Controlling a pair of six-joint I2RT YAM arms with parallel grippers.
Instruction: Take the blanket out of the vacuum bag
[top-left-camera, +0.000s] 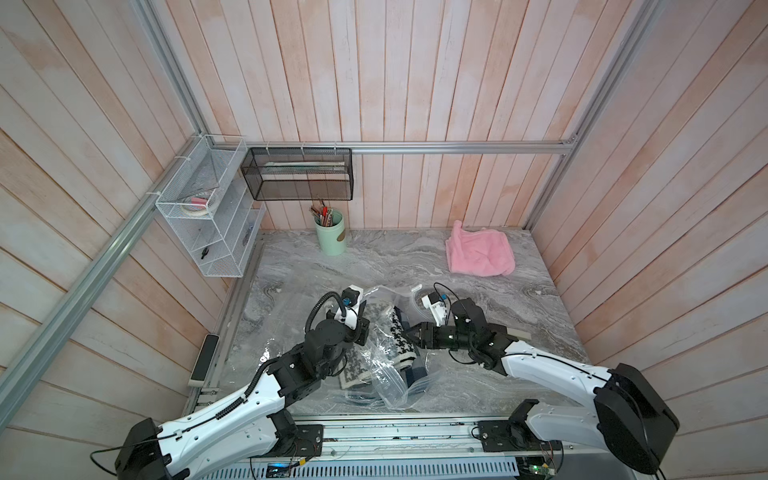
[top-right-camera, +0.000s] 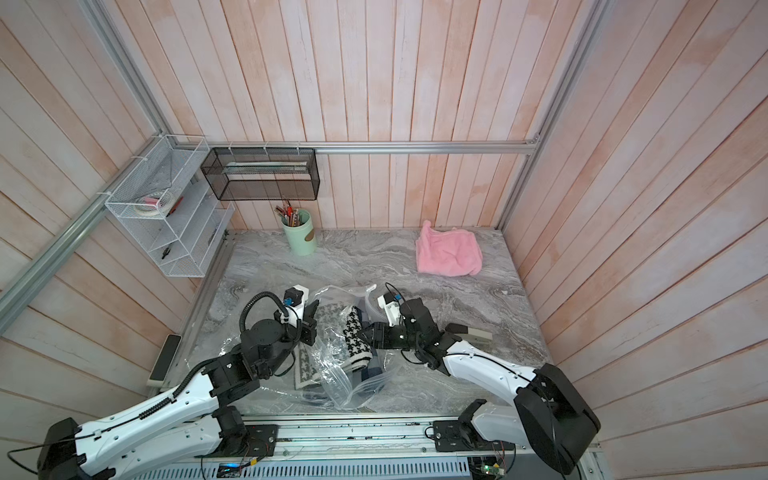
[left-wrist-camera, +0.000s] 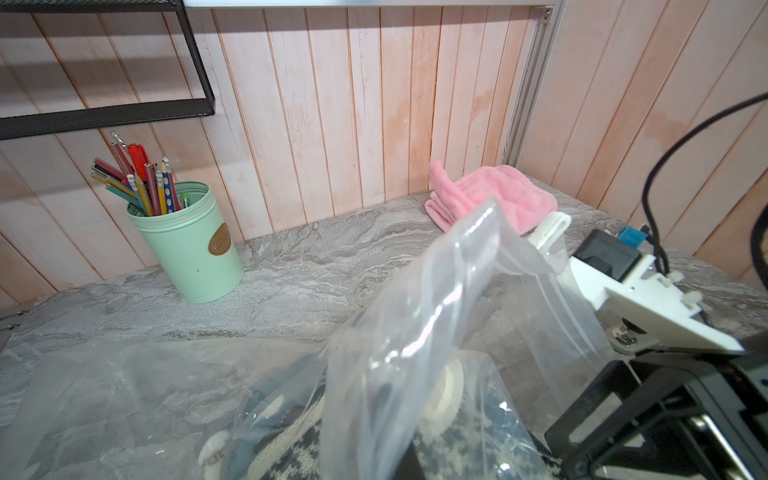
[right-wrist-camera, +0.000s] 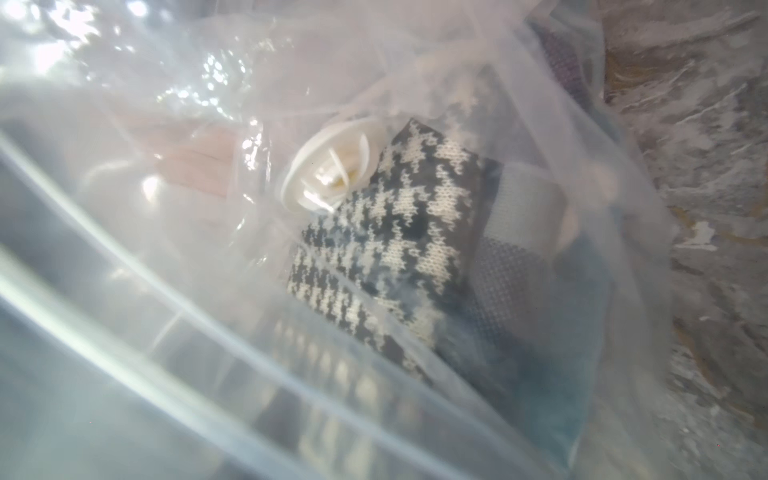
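Note:
The clear vacuum bag (top-left-camera: 389, 376) lies at the table's front middle, its plastic standing up in folds. Inside is the folded blanket (top-left-camera: 402, 340), black-and-white houndstooth with blue-grey parts; the right wrist view shows its patterned fold (right-wrist-camera: 400, 224) close up, behind hazy plastic and beside the round white valve (right-wrist-camera: 332, 164). My left gripper (top-left-camera: 361, 329) is shut at the bag's left side, on a raised fold of plastic (left-wrist-camera: 400, 344). From the right, my right gripper (top-left-camera: 409, 335) reaches to the blanket fold at the bag, fingers parted; its fingertips are out of the right wrist view.
A pink cloth (top-left-camera: 480, 251) lies at the back right. A mint pen cup (top-left-camera: 330, 236) stands at the back left, under a black wire basket (top-left-camera: 297, 173). White wire shelves (top-left-camera: 212, 224) hang on the left. The table's back middle is clear.

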